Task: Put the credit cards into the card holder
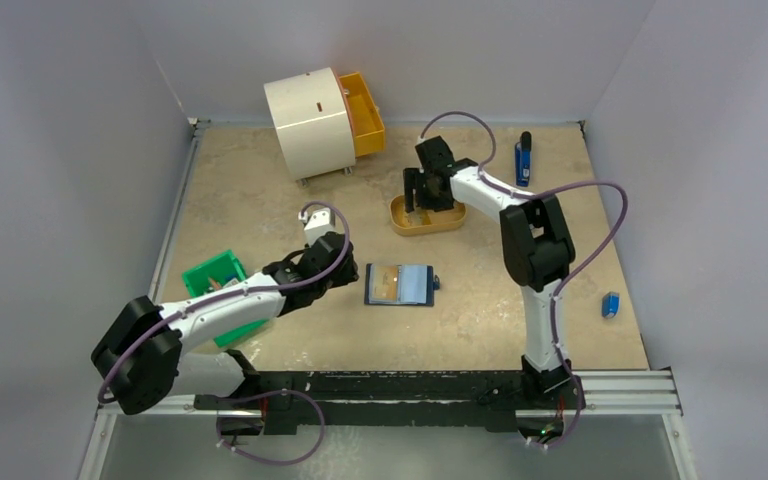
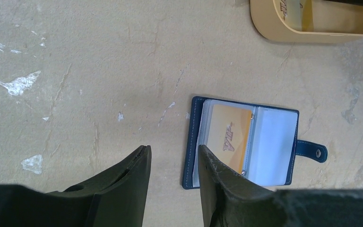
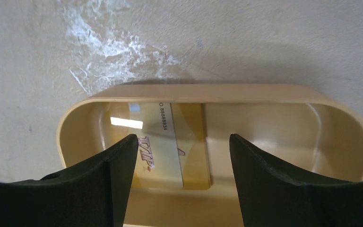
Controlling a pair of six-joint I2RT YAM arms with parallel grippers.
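Observation:
The blue card holder (image 1: 415,286) lies spread on the table, strap to the right. A gold card (image 2: 228,135) sits behind the clear sleeve of its left page; the right page (image 2: 275,146) looks pale and blank. Left of the holder hovers my left gripper, open and empty. In the tan tray (image 3: 274,97), a gold and silver card (image 3: 163,146) lies flat at the left end. Whether other cards lie under it I cannot tell. Over the tray is my right gripper, open, its fingers apart above the card and the bare tray floor.
At the back left stands a white rounded cabinet (image 1: 308,122) with a yellow drawer (image 1: 363,115) out. A green basket (image 1: 215,272) is partly behind the left arm. A blue stapler-like object (image 1: 523,160) and small blue box (image 1: 610,304) lie right.

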